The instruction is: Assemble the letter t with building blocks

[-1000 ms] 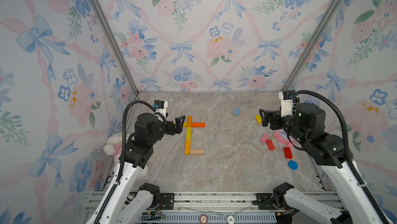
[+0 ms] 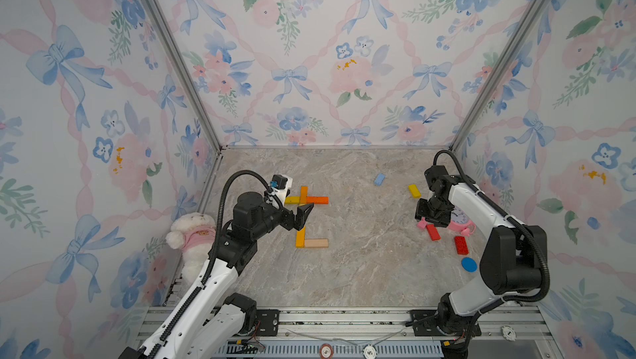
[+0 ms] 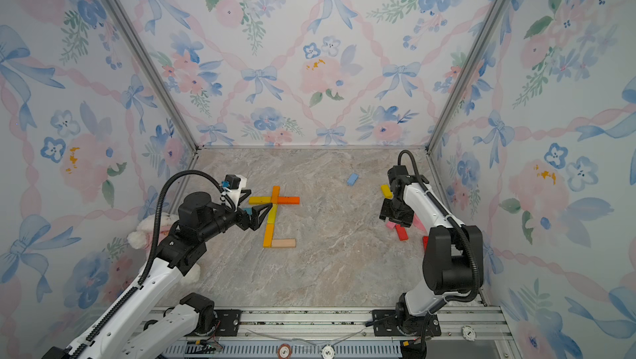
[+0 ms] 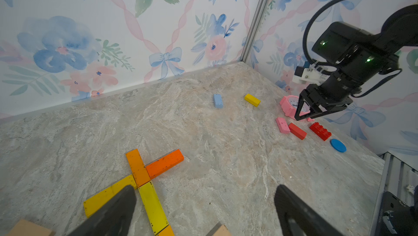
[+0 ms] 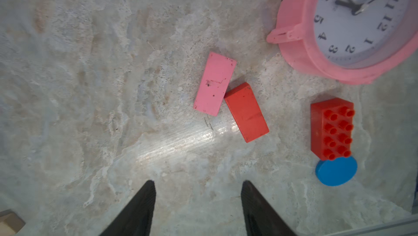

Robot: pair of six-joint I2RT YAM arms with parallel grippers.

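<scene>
Building blocks lie flat on the table in a t outline: an orange top block (image 4: 137, 167), a yellow left arm block (image 4: 106, 192), an orange-red right arm block (image 4: 164, 163), a yellow stem block (image 4: 152, 206), an orange lower stem block (image 3: 268, 235) and a wooden foot block (image 3: 283, 243). Above the stem hovers my left gripper (image 2: 300, 217), open and empty. My right gripper is part open, nothing between its fingers, above the right side. Ahead of it in the right wrist view lie a pink block (image 5: 215, 84) and a red block (image 5: 246, 112), almost touching.
Near the right gripper are a pink clock (image 5: 296, 31), a red studded brick (image 5: 332, 128) and a blue disc (image 5: 336, 171). A blue block (image 2: 379, 179) and a yellow block (image 2: 414, 190) lie farther back. The table's middle is clear.
The right arm has swung down and folded, bringing its gripper low over the pink and red blocks. My left gripper has shifted right and slightly down, over the stem. The blocks look unmoved.
</scene>
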